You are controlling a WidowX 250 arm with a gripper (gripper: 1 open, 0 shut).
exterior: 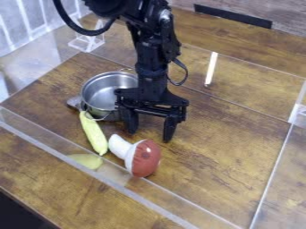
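Observation:
My gripper [148,123] hangs from the black arm at the centre, low over the wooden table, open, with its fingers just behind a red-and-white mushroom [141,159]. A pale yellow corn-like object [93,132] lies left of the mushroom. A steel pot [102,89] sits left of the gripper, partly hidden by the arm.
A small yellowish piece [86,160] lies at the lower left near a clear edge. A white strip [210,70] is at the back right. The table's right part [233,134] is clear.

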